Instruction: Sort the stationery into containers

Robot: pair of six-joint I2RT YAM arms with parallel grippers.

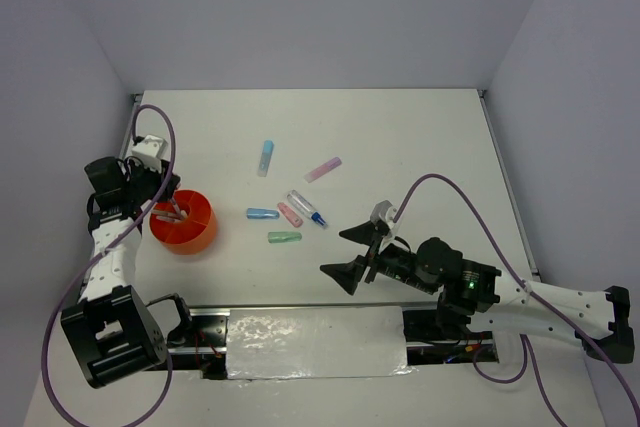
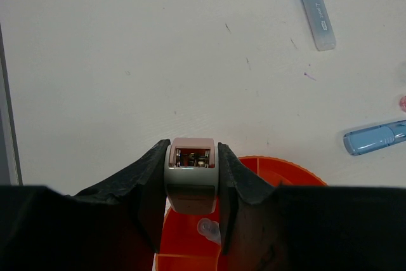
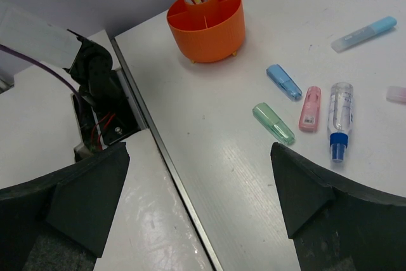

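An orange round organizer [image 1: 195, 237] stands at the table's left with pens in it. Over it, my left gripper is shut on a small pink-and-white item [image 2: 190, 195], seen end-on. Loose on the table lie a light-blue pen [image 1: 265, 157], a pink pen [image 1: 323, 169], a blue item [image 1: 263, 213], a pink item [image 1: 290, 215], a green item [image 1: 285, 236] and a clear bottle with blue cap [image 1: 306, 208]. My right gripper stands open and empty at the lower right of the table, facing these.
The white table [image 1: 420, 137] is clear at its back and right. Grey walls enclose it on the back and both sides. A metal rail runs along the front edge, with the arm bases beside it.
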